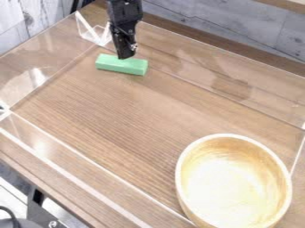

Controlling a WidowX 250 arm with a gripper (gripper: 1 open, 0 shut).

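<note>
A mint green rectangular block (121, 65) lies flat on the wooden table toward the back left. Just above it, at the top of the camera view, hangs the dark gripper (124, 50), its lower end slightly behind the block. Whether its fingers are open or shut is too small to tell. A large cream round bowl (234, 178) stands at the front right.
The table (131, 125) is bare between block and bowl. A grey wall (226, 22) borders the back, and the table's edge runs along the lower left, with dark cables below it.
</note>
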